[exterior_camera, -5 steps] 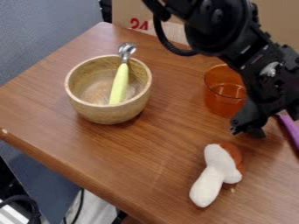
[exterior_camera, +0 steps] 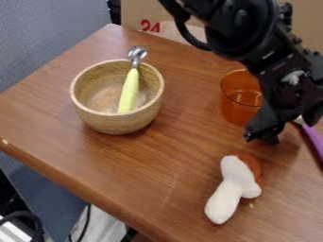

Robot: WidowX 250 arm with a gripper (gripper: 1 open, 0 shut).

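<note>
The black gripper reaches down from the upper right, just right of an orange translucent cup. A purple object lies at the right edge beside the fingers; whether the gripper holds it or is open cannot be told. A wooden bowl at the left holds a scoop with a pale yellow handle and metal head. A white toy mushroom with a brown-orange cap lies at the lower middle.
The wooden table has free room at the middle and lower left, with its edge running diagonally at the left. A cardboard box stands at the back, partly behind the arm. A cable hangs below the table's edge.
The gripper and arm have shifted very slightly; the objects on the table have not moved.
</note>
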